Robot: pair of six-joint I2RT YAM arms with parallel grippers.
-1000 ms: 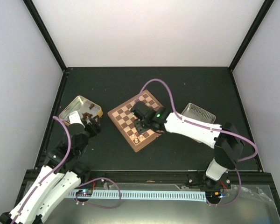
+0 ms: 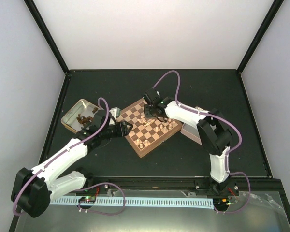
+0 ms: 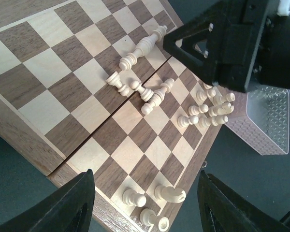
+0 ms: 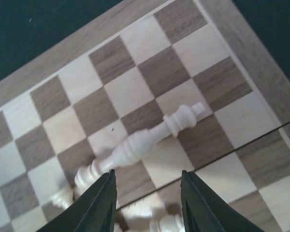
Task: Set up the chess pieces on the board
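The wooden chessboard (image 2: 137,142) lies mid-table. In the left wrist view several white pieces stand on its edge squares, such as a pawn (image 3: 134,197) and a knight (image 3: 170,194); others lie on their sides mid-board, including a long piece (image 3: 145,46). My left gripper is open over the board's left part, nothing between its fingers. My right gripper hangs over the board's upper part, fingers apart and empty, with the long lying piece (image 4: 139,145) just beyond its tips and more fallen pieces partly hidden below.
A tray with dark pieces (image 2: 84,119) sits left of the board. A metal basket (image 3: 268,118) is at its right, partly under the right arm. Dark table shows around the board.
My left gripper has moved from the left tray rightward to the board. My right gripper has moved up toward the back of the board.
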